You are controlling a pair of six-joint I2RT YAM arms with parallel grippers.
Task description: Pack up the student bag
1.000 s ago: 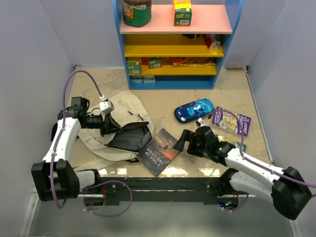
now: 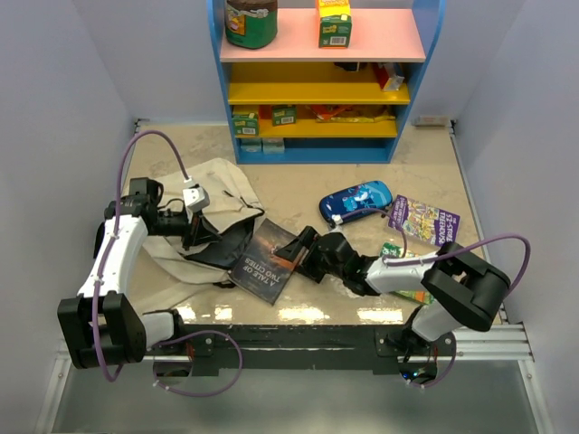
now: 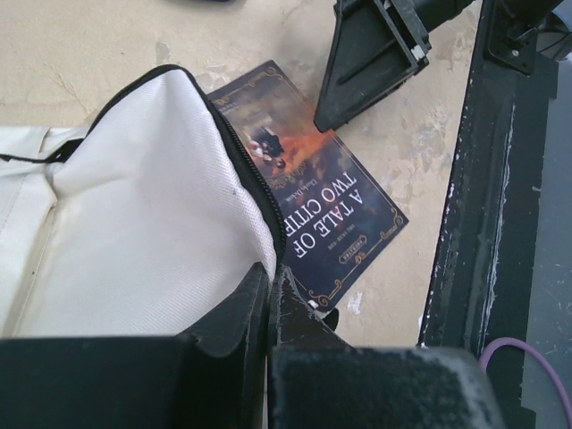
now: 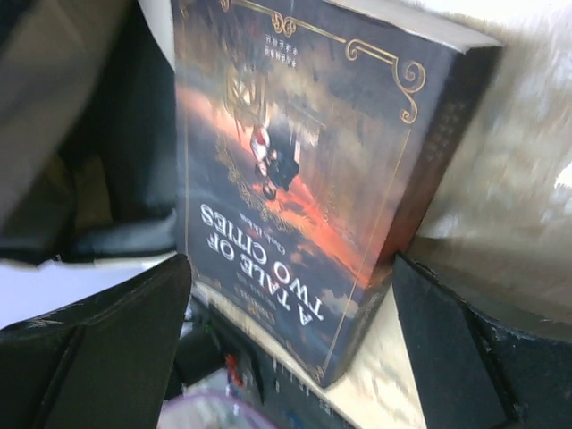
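The cream bag (image 2: 181, 271) lies at the left, its black-lined mouth open. My left gripper (image 2: 204, 231) is shut on the bag's flap edge, whose zipper (image 3: 232, 147) rises between its tips in the left wrist view. The book "A Tale of Two Cities" (image 2: 262, 262) lies flat just right of the mouth, touching it. My right gripper (image 2: 303, 253) stands open at the book's right end; in the right wrist view its fingers (image 4: 107, 357) are low against the book's near edge.
A blue pencil case (image 2: 355, 201), a purple book (image 2: 423, 221) and a green book (image 2: 398, 242) lie to the right. A shelf unit (image 2: 317, 154) with boxes stands at the back. The table's front edge is close below the bag and book.
My right gripper has moved left to the book, which has shifted left toward the bag's mouth. The left arm has stayed in place.
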